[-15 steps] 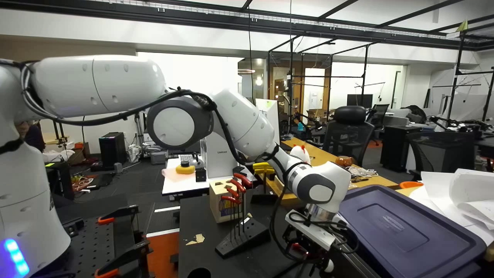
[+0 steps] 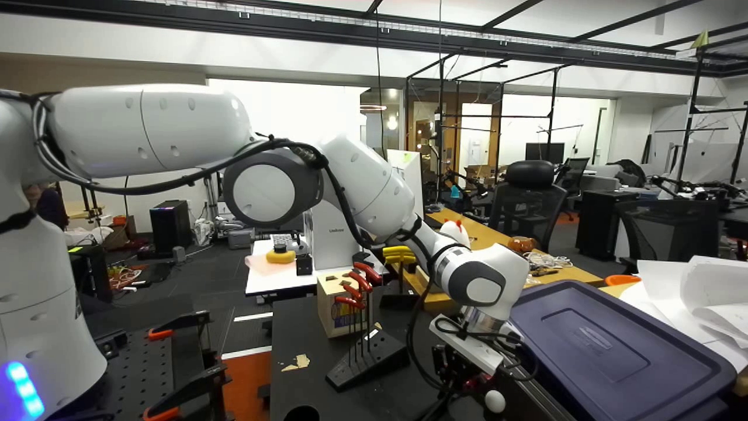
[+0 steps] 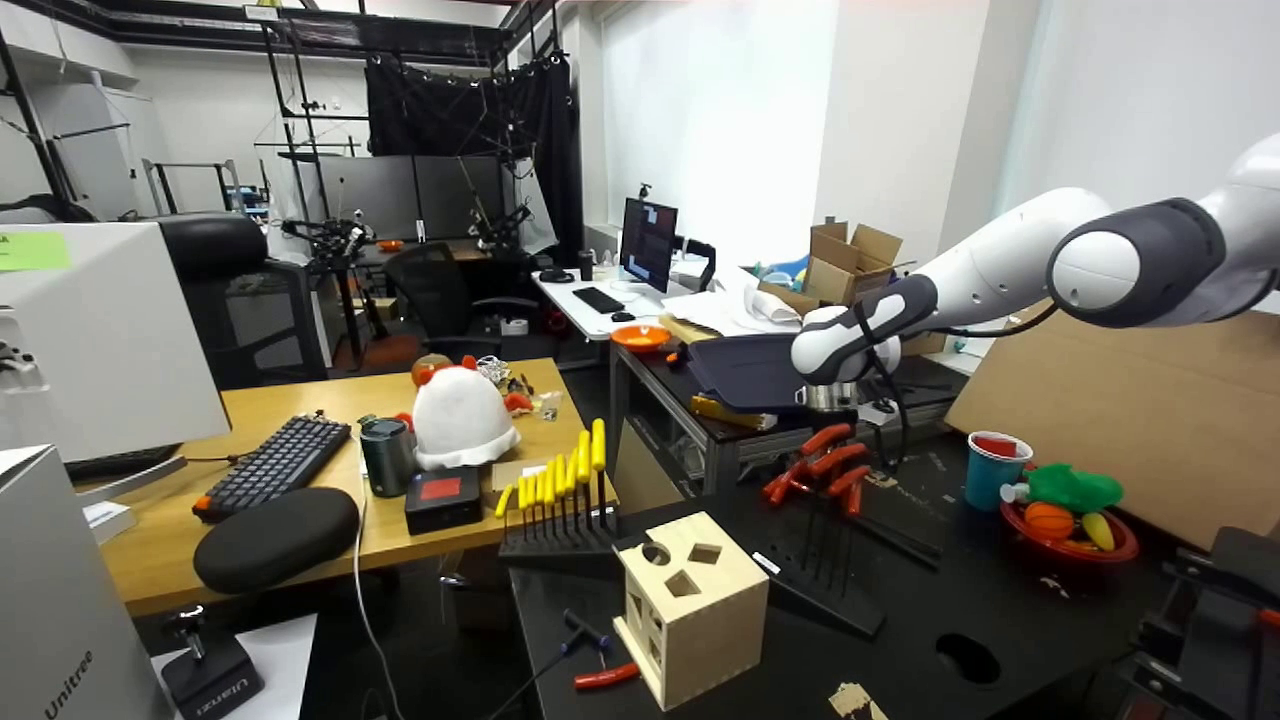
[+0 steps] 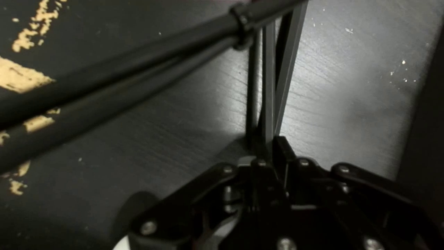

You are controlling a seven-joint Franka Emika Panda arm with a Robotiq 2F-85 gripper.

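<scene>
In the wrist view my gripper is shut on a thin, dark, leg-like bar (image 4: 269, 83), part of a black object with several slender rods that looks like a folding stand. A long black rod (image 4: 137, 60) of it crosses the left of that view, above the dark table. The whole shape of the object cannot be made out. In exterior view 1 the hand hangs low over the table near the purple lid, its fingertips hidden among cables and dark parts. A small white ball (image 2: 495, 400) shows beside the hand.
A stand of red-handled hex keys (image 2: 368, 359) and a wooden shape box (image 3: 696, 606) are on the dark table. A purple bin lid (image 2: 610, 344) lies beside the arm. A blue cup (image 3: 996, 474) and a red bowl (image 3: 1110, 542) of toy food stand farther right.
The hand has shifted slightly left and down in exterior view 1, and the white ball beside it shows more clearly. The hex-key stand, wooden box and lid have stayed put.
</scene>
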